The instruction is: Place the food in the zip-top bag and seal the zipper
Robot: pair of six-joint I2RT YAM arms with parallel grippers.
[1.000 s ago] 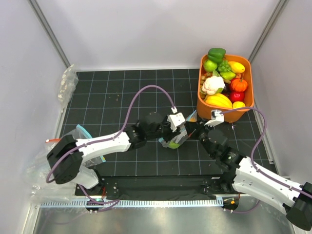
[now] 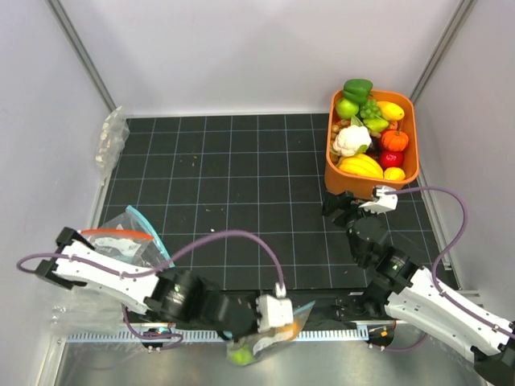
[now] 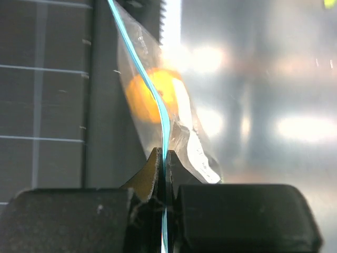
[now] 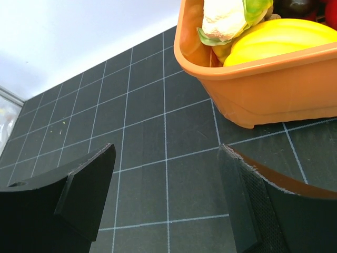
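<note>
My left gripper is shut on the blue top strip of a clear zip bag [image 3: 197, 150]. An orange food item [image 3: 152, 95] shows through the plastic. In the top view this bag [image 2: 283, 338] hangs at the bottom, past the front edge of the tiled mat, with something green low in it and the left arm partly over it. My right gripper stands apart with a wide gap between its fingers and only bare mat in view there. From above, the right gripper [image 2: 331, 207] is just in front of the orange bin [image 2: 366, 185].
Toy produce fills the bin, with a cauliflower [image 2: 352, 141] and bananas [image 2: 360, 166] on top. More bags [image 2: 121, 241] lie at the left under the left arm, and crumpled plastic [image 2: 112, 143] is by the left wall. The middle of the mat [image 2: 233, 193] is free.
My left gripper has carried the bag from mid-mat toward the front, beyond the mat's edge. My right gripper, beside the bag a second ago, has come away from it toward the bin.
</note>
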